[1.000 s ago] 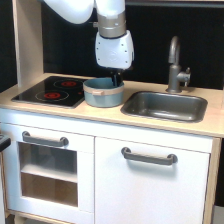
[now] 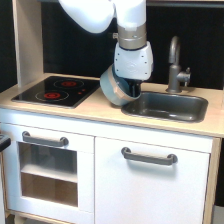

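Observation:
A grey-blue pot (image 2: 113, 87) is tipped steeply on its side at the left edge of the sink (image 2: 170, 106). My gripper (image 2: 132, 86) hangs below the white wrist, shut on the pot's rim or handle. The dark fingers are small, and exactly where they meet the pot is hard to make out. Whether the pot's lower edge touches the counter cannot be told.
Left of the pot lies a black stove top (image 2: 58, 91) with two red-ringed burners. A dark faucet (image 2: 177, 68) rises behind the sink. Below the wooden counter (image 2: 75, 113) are a small oven door (image 2: 49, 165) and a white cabinet door (image 2: 135, 190).
The pot stood upright on the counter between stove and sink. It is now tilted and has shifted right, towards the sink, together with my gripper and arm.

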